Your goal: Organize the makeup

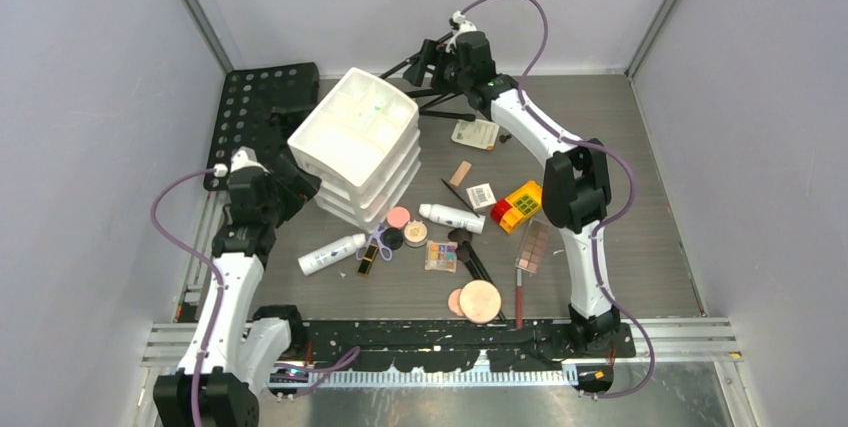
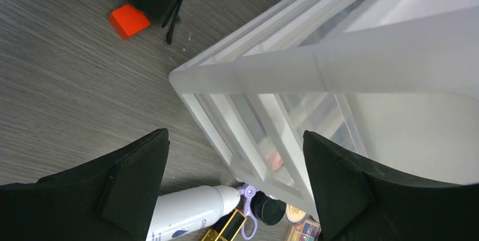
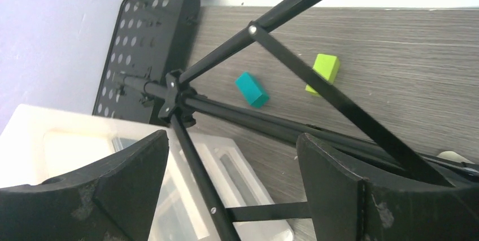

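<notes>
A white stacked drawer organizer point(image 1: 355, 132) stands left of centre. Below and right of it lie makeup items: a pink compact point(image 1: 480, 301), a colour palette point(image 1: 441, 256), a long palette point(image 1: 533, 246), brushes point(image 1: 478, 269), scissors point(image 1: 383, 247) and white bottles point(image 1: 330, 253). My left gripper is open at the organizer's left corner, nothing between its fingers. My right gripper is open above black folded rods point(image 3: 248, 117) behind the organizer, holding nothing.
A black perforated panel point(image 1: 240, 107) stands at the back left. A yellow toy point(image 1: 523, 202) lies right of centre. The right wrist view shows teal point(image 3: 252, 90) and green blocks point(image 3: 323, 69). Free table remains on the right.
</notes>
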